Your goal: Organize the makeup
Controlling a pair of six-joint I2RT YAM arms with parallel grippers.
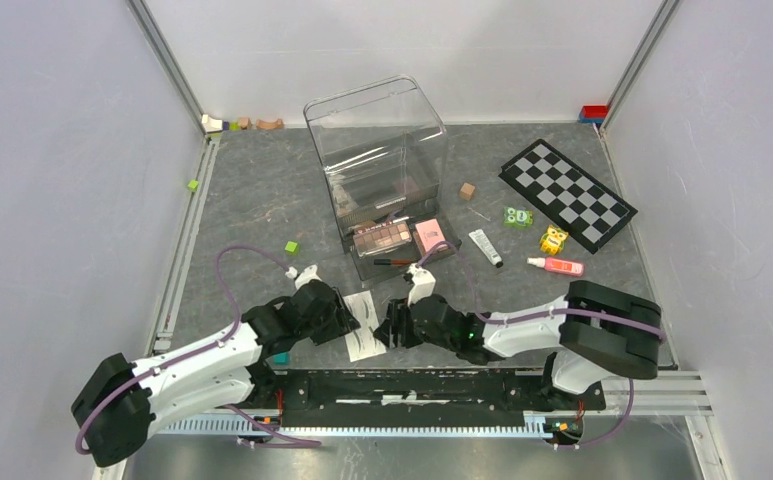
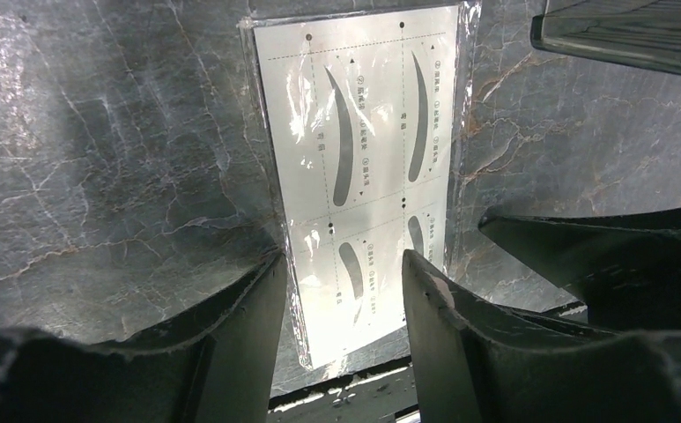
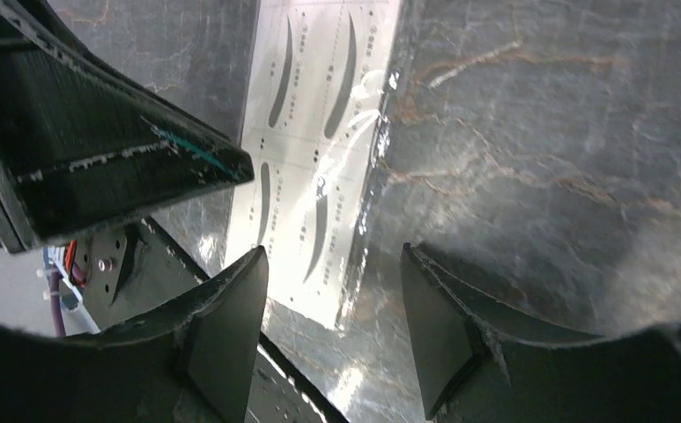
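A white stencil card in a clear sleeve lies flat on the table between both grippers, below the clear makeup organizer. The organizer's pulled-out lower part holds a palette, a pink box and a dark pencil. My left gripper is over the card's lower part, its fingertips part open across it, one near its edge. My right gripper is open at the card's other side, one fingertip by the card, one over bare table.
A white tube, pink bottle, yellow toy, green blocks and checkerboard lie to the right. The left of the table is mostly clear apart from small cubes.
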